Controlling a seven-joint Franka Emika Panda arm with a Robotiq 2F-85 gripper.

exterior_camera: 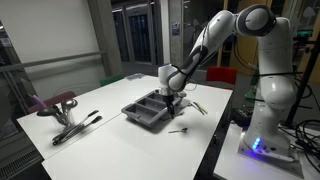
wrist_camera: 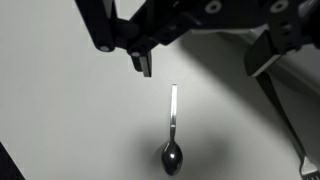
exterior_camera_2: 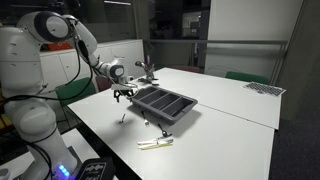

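My gripper is open, its fingers point(wrist_camera: 146, 62) wide apart with nothing between them. Below it in the wrist view, a shiny spoon point(wrist_camera: 172, 155) lies on the white table, handle pointing up the picture. Off to the right a fork point(wrist_camera: 290, 125) is partly covered by the right finger. In exterior view 1 the spoon point(exterior_camera: 179, 130) rests in front of the grey compartment tray point(exterior_camera: 143, 117), and the gripper hangs above the table near the tray's right side. How far the fingertips stand above the table is hard to tell.
Some light-handled utensils point(exterior_camera_2: 156, 145) and darker ones lie beside the tray. A holder with upright utensils point(exterior_camera: 68, 128) and black tongs stand at the table's left in exterior view 1. The table's front half there is clear.
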